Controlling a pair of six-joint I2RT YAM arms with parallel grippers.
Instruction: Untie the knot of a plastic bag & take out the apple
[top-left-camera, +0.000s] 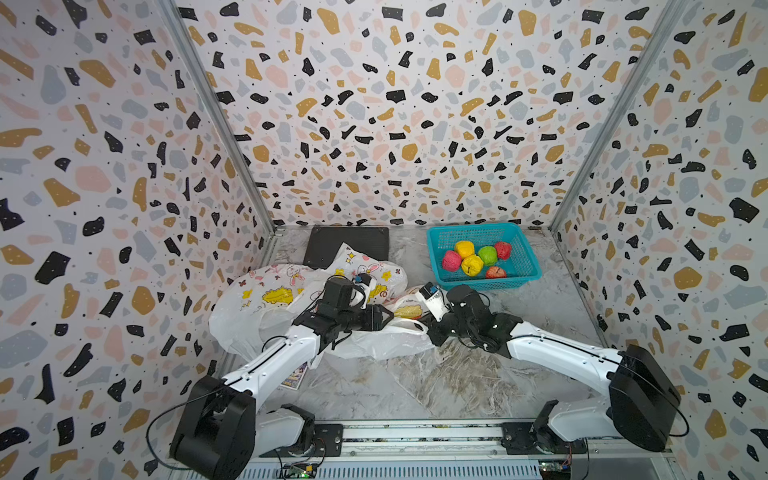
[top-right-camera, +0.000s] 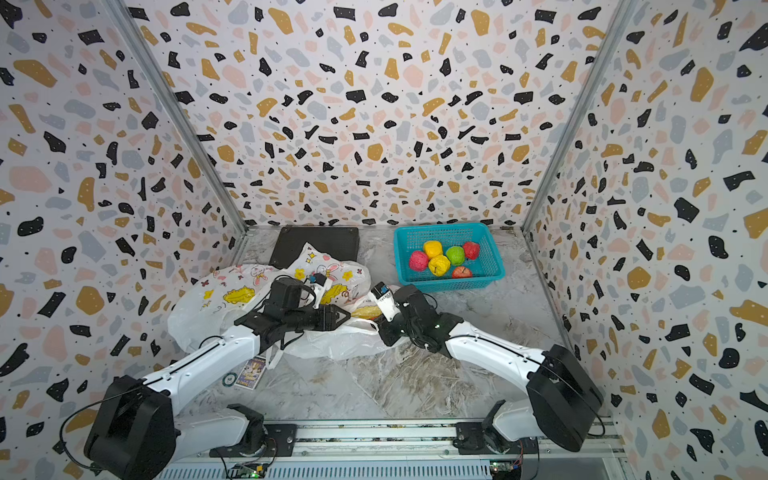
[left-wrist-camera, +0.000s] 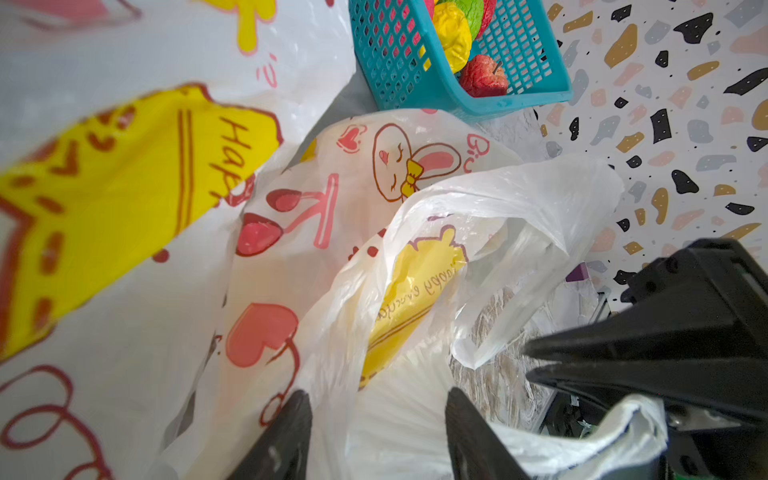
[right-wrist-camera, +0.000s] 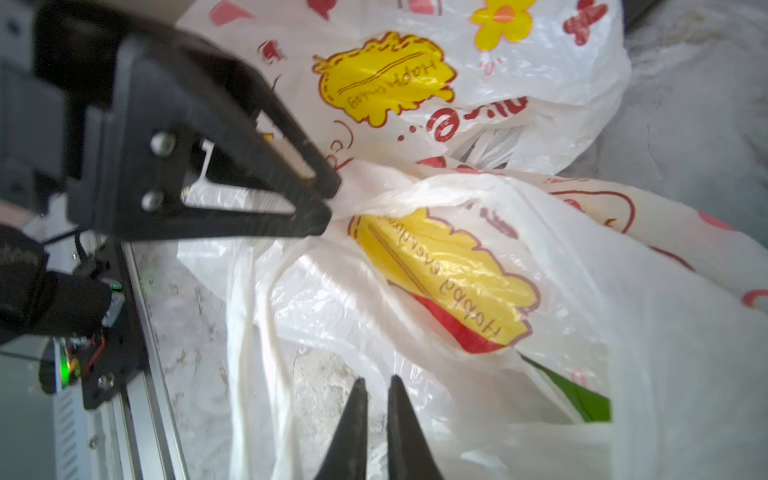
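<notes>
The white plastic bag (top-left-camera: 376, 342), printed with yellow patches and red drawings, lies bunched across the left and middle of the table. In the left wrist view my left gripper is open, with bag plastic in the wide gap between its fingers. Close by, my right gripper has its fingers slightly apart, over the bag's loose folds. A white strip of plastic (left-wrist-camera: 640, 424) loops around the right gripper's side. Inside the bag's mouth, the right wrist view shows a red patch (right-wrist-camera: 468, 332) and a green patch (right-wrist-camera: 580, 393); I cannot tell whether either is an apple.
A teal basket (top-left-camera: 524, 280) with several coloured fruits stands at the back right. Behind the bag lies a black board (top-left-camera: 320, 244). Beside the left arm is a small printed card (top-right-camera: 251, 373). The front right table is bare.
</notes>
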